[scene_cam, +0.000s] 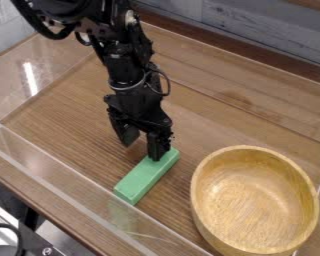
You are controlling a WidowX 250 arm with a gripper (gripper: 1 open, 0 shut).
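Note:
My black arm reaches down from the top left, and its gripper (140, 139) hangs low over the far end of a green rectangular block (145, 177) lying on the wooden table. The two dark fingers stand apart, one on the left and one near the block's upper end. Whether a finger touches the block I cannot tell. The block's far end is partly hidden by the gripper.
A large pale yellow bowl (254, 200) stands at the lower right, close to the block. The wooden table (230, 95) is clear above and right. A cable lies at the lower left corner.

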